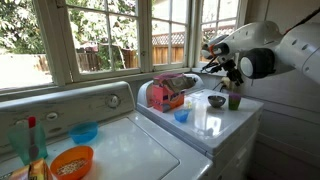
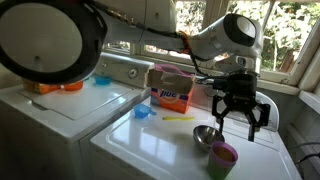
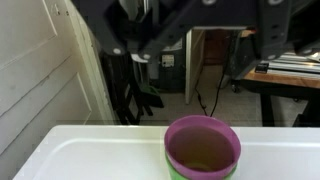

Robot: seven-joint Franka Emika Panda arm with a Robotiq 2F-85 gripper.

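Observation:
A cup with a pink-purple rim and green lower body (image 2: 222, 160) stands upright near the front edge of the white appliance top. From above, the wrist view shows the inside of this cup (image 3: 203, 150), brownish toward the bottom. My gripper (image 2: 238, 126) hangs above and slightly behind it, clear of the rim. Its dark fingers (image 2: 262, 115) are spread apart, and nothing shows between them. A metal bowl (image 2: 206, 136) sits beside the cup, partly hidden by it. In exterior view 1 the gripper (image 1: 238, 82) appears small, just over the cup (image 1: 234, 102).
A red detergent box (image 2: 172, 90), a light blue bowl (image 1: 181, 115) and a yellow item (image 2: 178, 118) lie farther along the same top. An orange bowl (image 1: 71, 162) and a blue bowl (image 1: 83, 132) sit on the other appliance. Windows and a wall border the back.

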